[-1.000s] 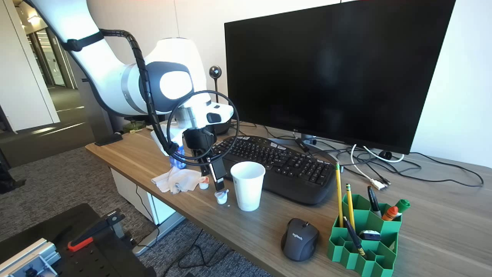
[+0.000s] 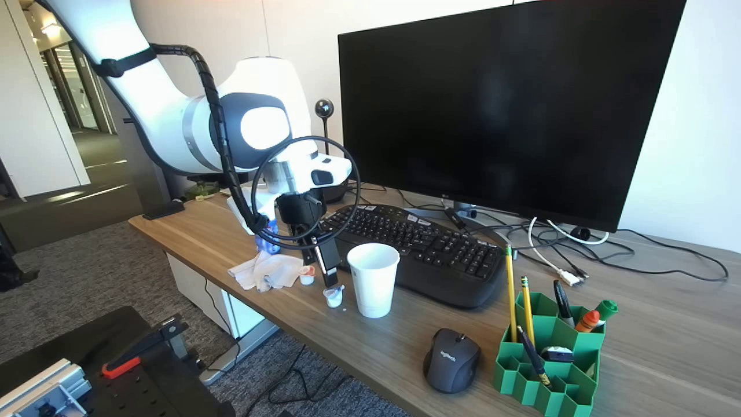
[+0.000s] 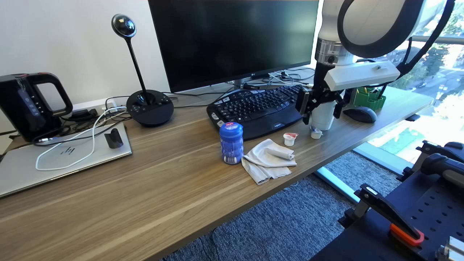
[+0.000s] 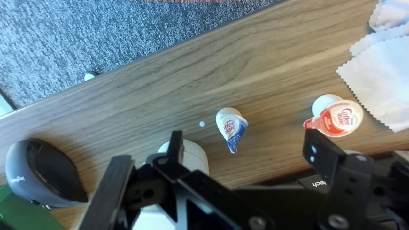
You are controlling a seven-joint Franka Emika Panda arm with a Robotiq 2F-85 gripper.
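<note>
My gripper is open above the desk, and the space between its fingers is empty. In the wrist view a blue-and-white creamer cup (image 4: 232, 126) lies beneath that gap, apart from both fingers. A red-labelled creamer cup (image 4: 339, 117) lies past the right finger, close to the cloth. The white paper cup (image 2: 373, 278) stands upright beside the blue creamer in exterior view 1. Part of this paper cup (image 4: 194, 155) is hidden behind the left finger in the wrist view.
A black keyboard (image 2: 424, 253) lies behind the cups. The mouse (image 2: 451, 360) and green pen holder (image 2: 549, 375) stand to the right in exterior view 1. Cloth (image 3: 269, 161) and a blue canister (image 3: 231, 143) sit left in exterior view 2. The desk's front edge is close.
</note>
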